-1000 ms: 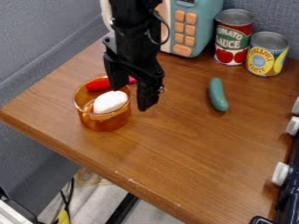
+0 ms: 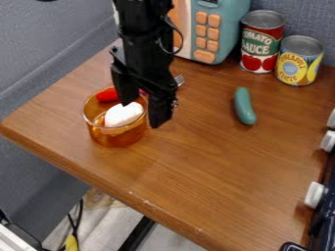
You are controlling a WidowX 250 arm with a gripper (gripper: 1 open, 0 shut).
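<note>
My black gripper hangs over the right side of an amber transparent bowl, near its rim. The bowl holds a white egg-shaped object and a red object behind it. Whether the fingers are open or shut, or touch anything, I cannot tell; part of the bowl is behind them.
A green cucumber-like object lies to the right. A teal appliance and two cans, red and yellow, stand at the back. A dark appliance lines the right edge. The front of the wooden table is clear.
The gripper has shifted slightly compared with a second ago. The bowl and its contents look unmoved.
</note>
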